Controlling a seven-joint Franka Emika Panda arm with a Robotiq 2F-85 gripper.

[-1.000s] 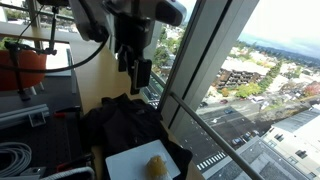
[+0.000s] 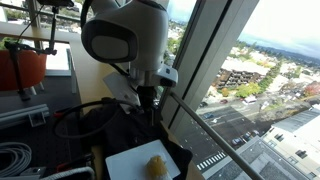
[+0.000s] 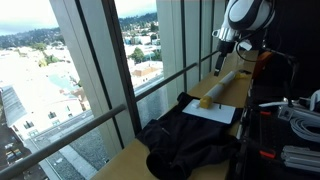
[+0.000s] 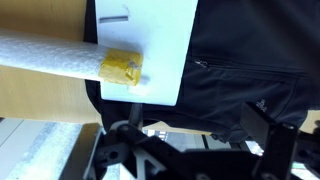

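Note:
My gripper is open and empty, its dark fingers spread apart along the bottom of the wrist view. It hangs above a black jacket (image 4: 235, 85) that lies bunched on the wooden surface. Partly on the jacket rests a flat white board (image 4: 165, 30). A long whitish roll (image 4: 45, 52) with a yellow end (image 4: 122, 67) reaches over the board's edge. In exterior view 1 the yellow end (image 2: 157, 167) shows on the board, apart from the gripper. Exterior view 2 shows the roll (image 3: 217, 90) lying lengthwise, with the jacket (image 3: 185, 138) in front.
Tall windows with a metal rail (image 2: 215, 135) run along one side of the narrow wooden ledge (image 3: 125, 165). Opposite, a coiled cable (image 2: 14, 157) lies on dark equipment. A bare strip of ledge shows in front of the jacket.
The arm has come down and slightly to the right in exterior view 1, so the gripper is lower over the jacket. The board and the yellow end have stayed put.

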